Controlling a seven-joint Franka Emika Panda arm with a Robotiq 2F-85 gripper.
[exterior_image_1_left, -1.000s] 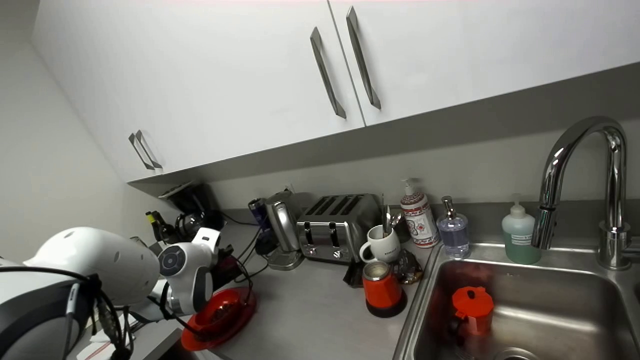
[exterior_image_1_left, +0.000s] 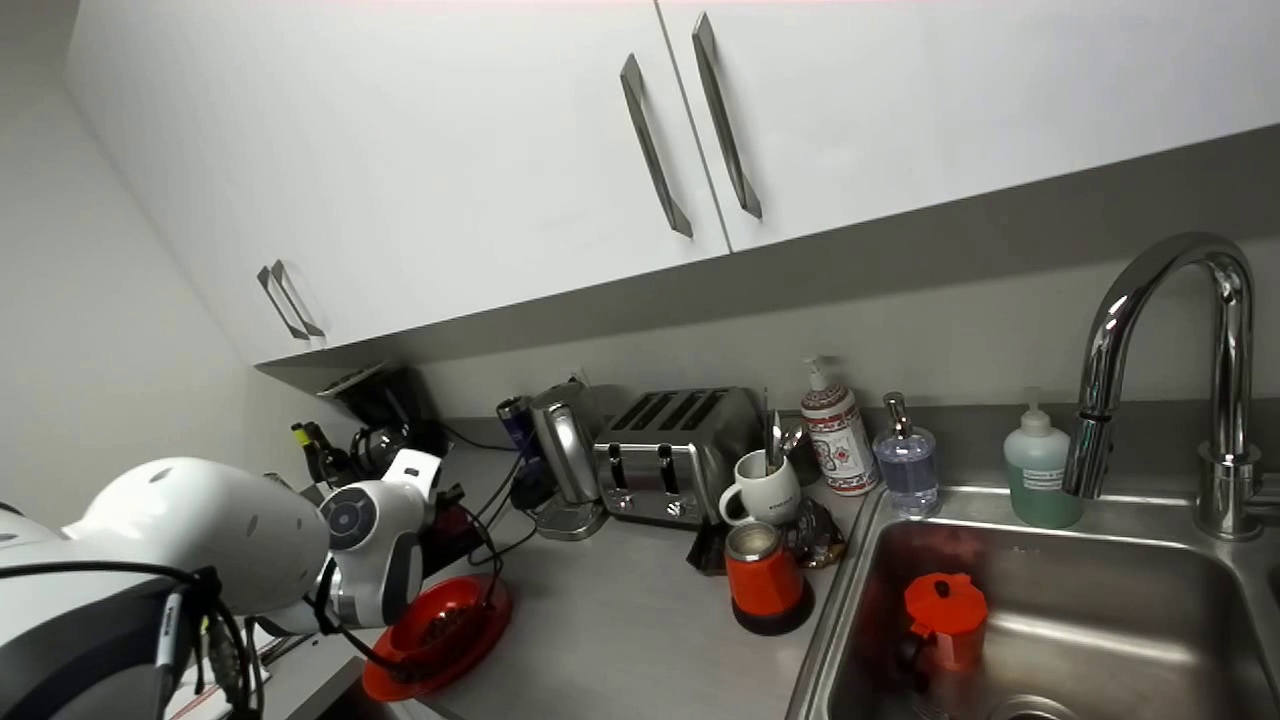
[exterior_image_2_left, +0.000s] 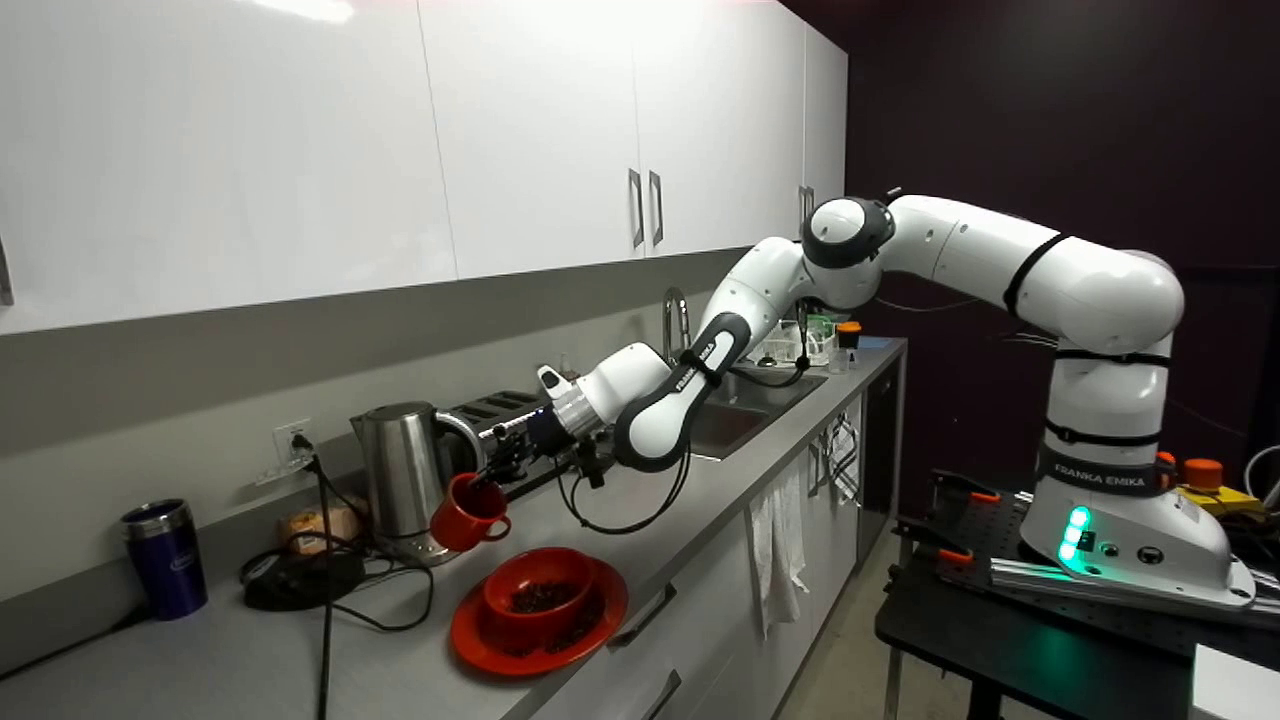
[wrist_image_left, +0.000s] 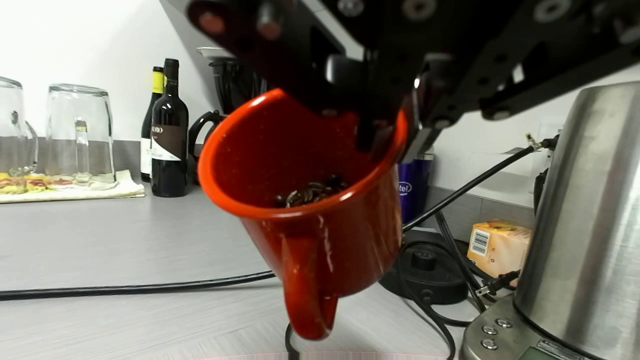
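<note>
A red mug (wrist_image_left: 372, 240) hangs above the counter, tilted, with dark beans (wrist_image_left: 312, 193) lying inside it. My gripper is shut on the mug's rim, one finger inside the wall and the other outside. In exterior view 2 the same mug (exterior_image_2_left: 465, 514) hangs from the gripper (exterior_image_2_left: 489, 473) beside the kettle. Below it and nearer the counter's front edge, a red bowl (exterior_image_2_left: 546, 620) with dark beans rests on a red plate (exterior_image_2_left: 470, 642); some dark bits lie on the plate too. The arm hides most of the mug in exterior view 1.
A steel kettle (exterior_image_2_left: 396, 468) stands close behind the mug. Black cables (wrist_image_left: 228, 282) cross the counter. A purple tumbler (exterior_image_2_left: 166, 562), wine bottles (wrist_image_left: 169, 138) and upturned glass mugs (wrist_image_left: 80, 132) stand farther off. The toaster (exterior_image_1_left: 678, 456) is beyond the kettle.
The arm has shifted slightly in exterior view 1, its near section a little to the right. The bowl, plate and counter items have stayed put.
</note>
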